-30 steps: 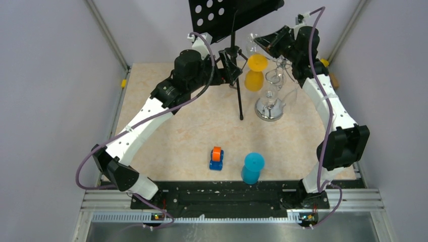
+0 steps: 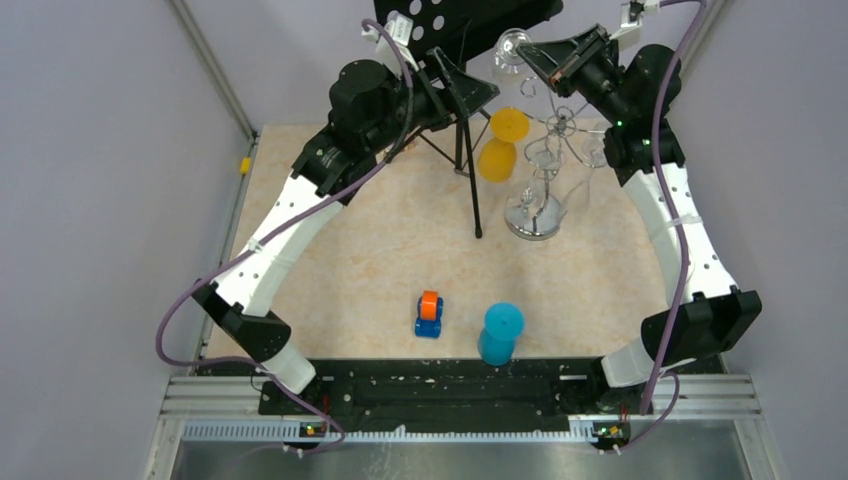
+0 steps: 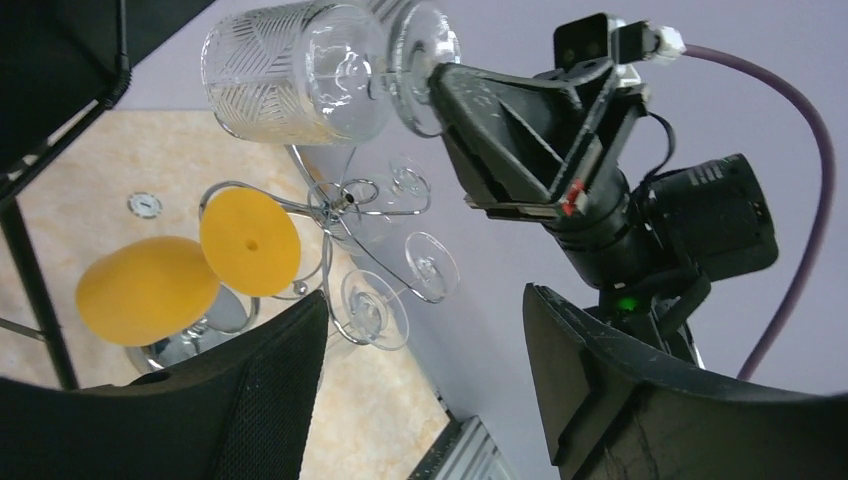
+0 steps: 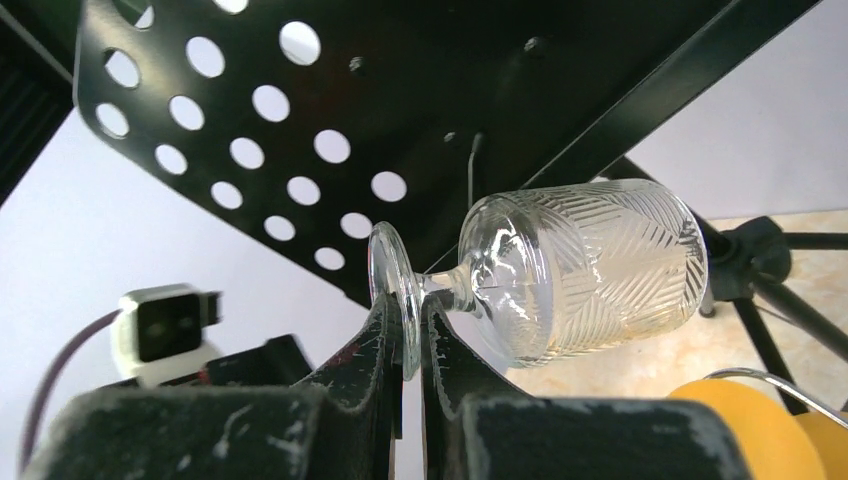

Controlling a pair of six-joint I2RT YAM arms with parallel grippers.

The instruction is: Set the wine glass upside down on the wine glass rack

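A clear patterned glass (image 4: 600,270) lies roughly sideways in the air, its short stem towards my right gripper. The right fingers are shut on its round foot (image 4: 393,280). In the left wrist view the glass (image 3: 290,75) is above the wire arms of the chrome rack (image 3: 340,205), apart from them. My left gripper is open, its fingers wide apart with nothing between. From above, the left gripper (image 2: 482,104) points towards the rack, left of and nearer than the glass (image 2: 509,50). The rack's round base (image 2: 533,225) stands on the table.
A yellow glass (image 2: 497,160) and several clear ones hang on the rack. A black perforated music stand (image 2: 480,20) rises close behind the left gripper. A blue cup (image 2: 500,335) and an orange-and-blue toy (image 2: 429,312) stand near the front edge. The left part of the table is clear.
The left gripper has moved towards the back and right, nearer the glass.
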